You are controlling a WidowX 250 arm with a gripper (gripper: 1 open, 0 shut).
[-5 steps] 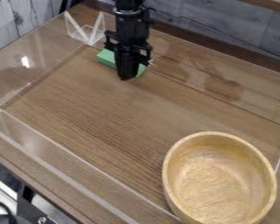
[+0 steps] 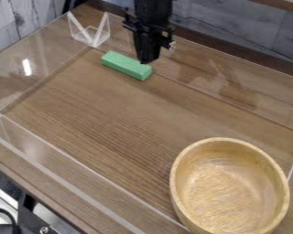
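My black gripper (image 2: pixel 149 47) hangs at the top centre of the camera view, above and a little behind a green block (image 2: pixel 127 64). The block lies flat on the wooden table, angled from upper left to lower right, apart from the fingertips. I cannot tell whether the fingers are open or shut.
A large empty tan bowl (image 2: pixel 229 155) stands at the lower right. A clear, V-shaped plastic stand (image 2: pixel 88 27) is at the upper left near a grey wall (image 2: pixel 247 32). The middle and left of the wooden table (image 2: pixel 100 137) are clear.
My gripper has risen and moved back from the green block, which it earlier partly covered. The block now shows in full.
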